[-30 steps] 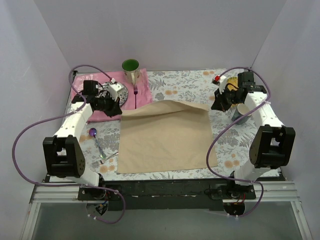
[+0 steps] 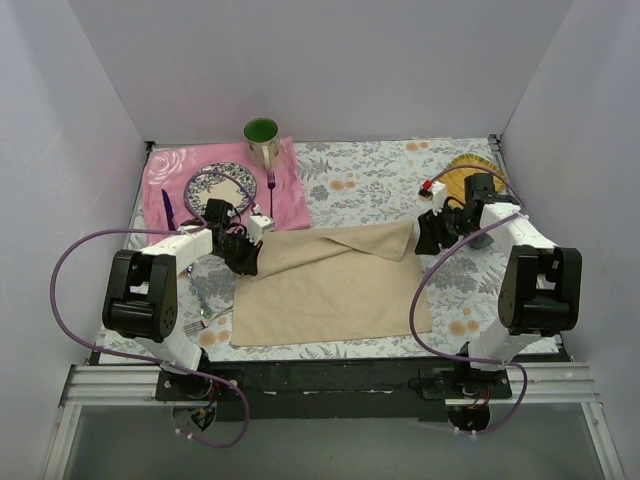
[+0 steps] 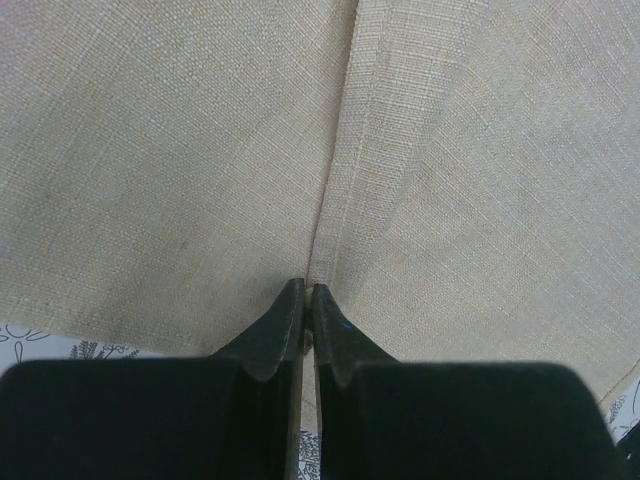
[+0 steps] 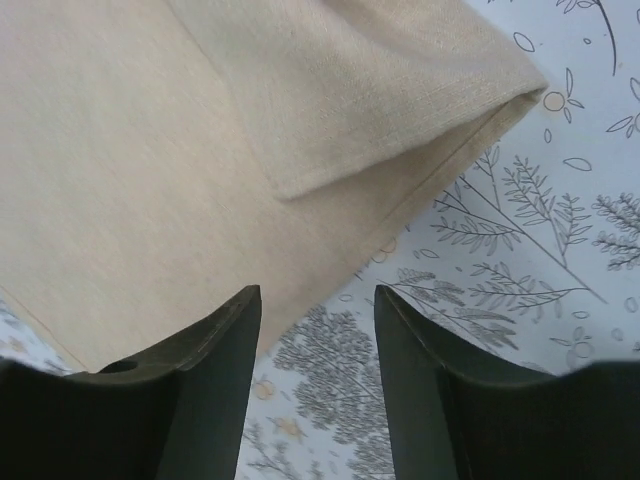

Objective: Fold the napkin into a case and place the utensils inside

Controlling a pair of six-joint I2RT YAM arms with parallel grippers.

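Note:
The beige napkin (image 2: 330, 305) lies spread over the middle of the table, its far edge folded toward me in a slanting, uneven flap. At the flap's left end my left gripper (image 2: 251, 270) is shut on the cloth; a ridge of fabric runs into its fingertips (image 3: 290, 310) in the left wrist view. My right gripper is open beside the napkin's right edge, nothing between its fingers. The flap's right end lies loose there, its corner down on the napkin. Left of the napkin lie a silver fork (image 2: 204, 322) and a spoon handle (image 2: 200, 296); the left arm hides the spoon's bowl.
A pink cloth (image 2: 292, 215) at the back left bears a patterned plate (image 2: 215, 180), a dark knife (image 2: 168, 212) and another fork (image 2: 271, 190). A green-and-white mug (image 2: 262, 135) stands behind. A yellow basket (image 2: 463, 165) sits at the back right, partly behind the arm.
Both grippers came toward the front, bringing the napkin's far edge over into a flap. The right gripper has let go and moved slightly off; the left has come farther forward with its end.

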